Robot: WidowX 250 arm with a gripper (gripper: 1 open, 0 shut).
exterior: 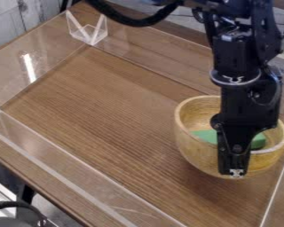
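Note:
The black robot gripper (237,151) reaches down from the top right over a cream-coloured bowl (194,124) at the lower right of the wooden table. Its fingers overlap the bowl's right part and front, and the gripper is shut on the bowl, though the exact contact is partly hidden. A green object (208,136) lies inside the bowl, partly behind the gripper.
The wooden tabletop (85,106) is clear across the left and middle. A clear plastic object (88,27) stands at the back left. The table's edge runs along the left side.

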